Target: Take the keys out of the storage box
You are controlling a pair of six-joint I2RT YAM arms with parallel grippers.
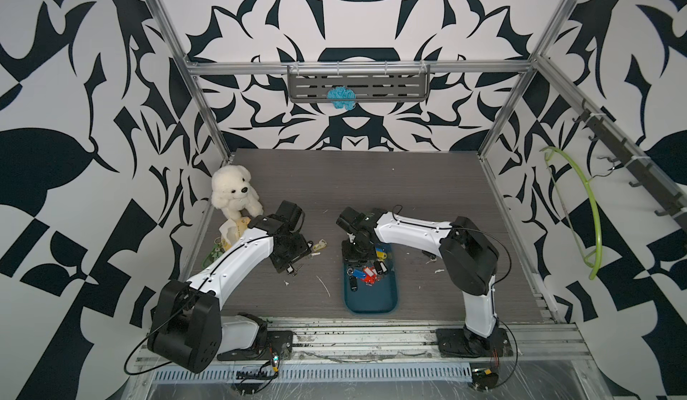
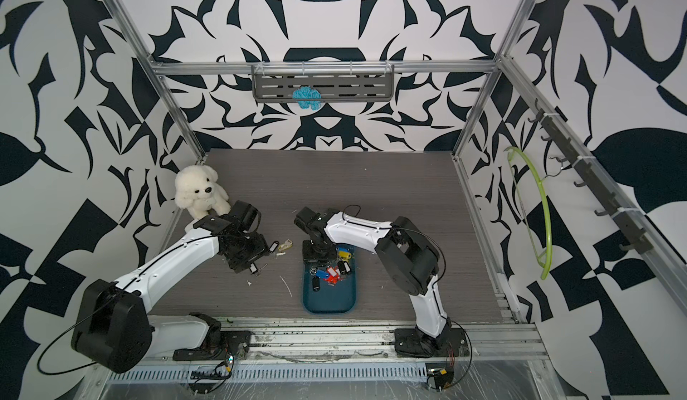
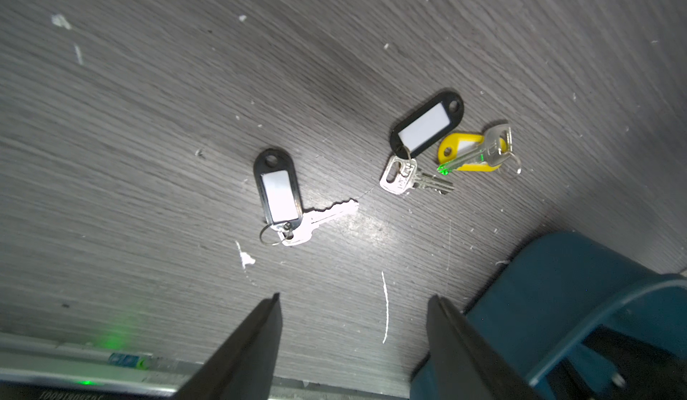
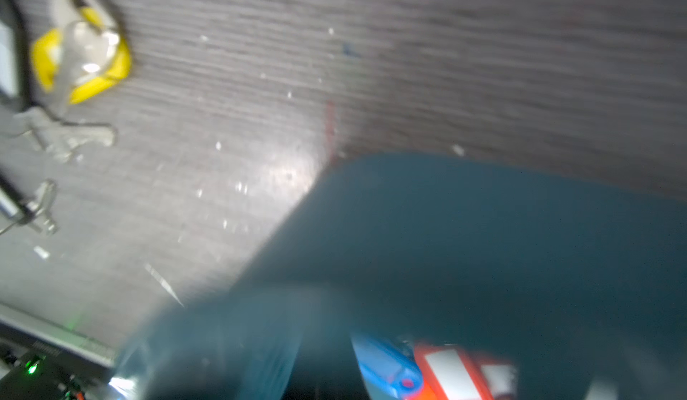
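Note:
The blue storage box (image 1: 370, 303) holds several tagged keys: a blue tag (image 4: 390, 366), a red tag (image 4: 454, 372), a yellow tag (image 1: 381, 255) and a black tag (image 1: 352, 283). On the table left of it lie two keys with black tags (image 3: 279, 189) (image 3: 427, 124) and one with a yellow tag (image 3: 468, 151). My left gripper is open above the table, its fingers apart with nothing between them. Over the box's far left part, my right gripper is shut, low by the rim; nothing shows between its dark, blurred fingers.
A white plush dog (image 1: 234, 189) sits at the back left, with other items partly behind the left arm. A small dark object (image 1: 429, 255) lies right of the box. The table's back and right are largely clear.

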